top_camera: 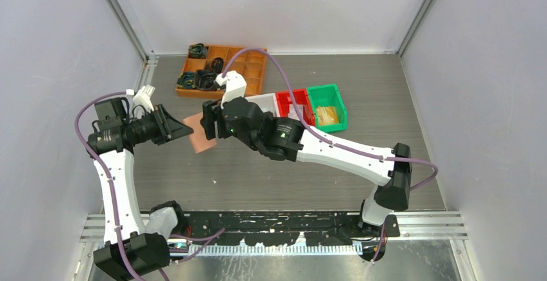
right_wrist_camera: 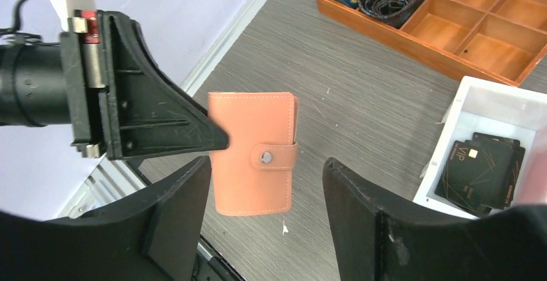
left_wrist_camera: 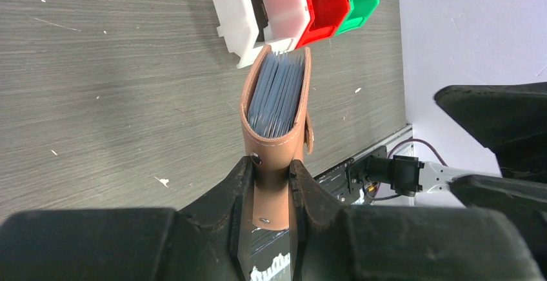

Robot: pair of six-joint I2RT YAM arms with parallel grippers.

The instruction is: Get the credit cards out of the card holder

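Observation:
My left gripper is shut on the tan leather card holder, gripping it by its spine side. In the left wrist view the holder's far end shows a stack of thin bluish clear sleeves between the covers. Whether any card sits in them I cannot tell. A snap strap crosses the edge of the holder. My right gripper is open beside the holder, its fingers apart with nothing visible held. Several black cards lie in the white bin.
Next to the white bin stand a red bin with pale cards and a green bin with a yellowish item. Behind is an orange compartment tray with dark rolled items at its left. The table in front is clear.

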